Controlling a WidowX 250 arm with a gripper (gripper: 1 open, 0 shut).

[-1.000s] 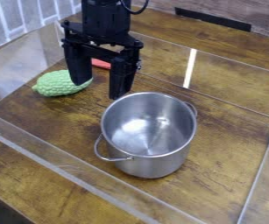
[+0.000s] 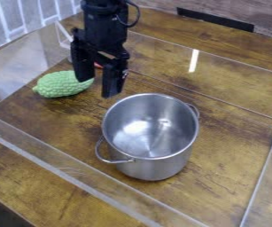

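Observation:
My black gripper hangs in the upper middle, behind and left of a steel pot, with its fingers open and pointing down. The steel pot with two side handles stands upright in the lower middle, empty. A light green textured vegetable toy lies on the wood at left, just beside the gripper. A small red object is partly hidden behind the gripper.
The wooden table is clear at right and at back. Clear plastic walls border the left and front, and another runs at right. A white streak of glare lies behind the pot.
The arm has moved back, away from the pot, and now looks smaller, exposing more of the green toy. The pot has not moved.

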